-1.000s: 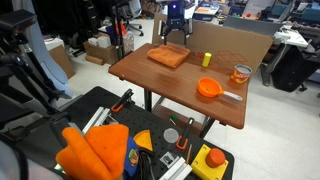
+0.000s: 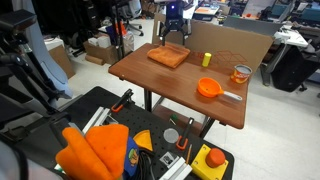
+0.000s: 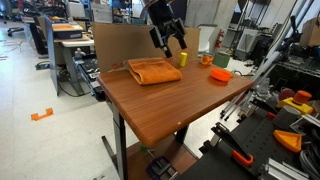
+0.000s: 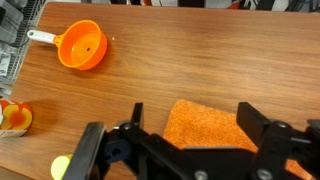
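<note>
In the wrist view my gripper stands open, its two dark fingers wide apart and nothing between them. Below and beyond it lies an orange cloth (image 4: pixel 205 126), partly hidden by the gripper. From the side, the gripper (image 3: pixel 174 52) hangs above the table near the folded cloth (image 3: pixel 153 72), apart from it. An orange strainer-like bowl (image 4: pixel 82 45) with a pale handle rests at the upper left of the wrist view, the same orange bowl (image 2: pixel 209 87) being on the table's right half. A yellow cylinder (image 2: pixel 207 58) stands near the back edge.
A can with an orange and white label (image 2: pixel 240 74) stands at the table's back right corner. Upright cardboard panels (image 2: pixel 240 45) line the back edge. Bare wooden tabletop (image 2: pixel 165 82) lies open at the middle and front.
</note>
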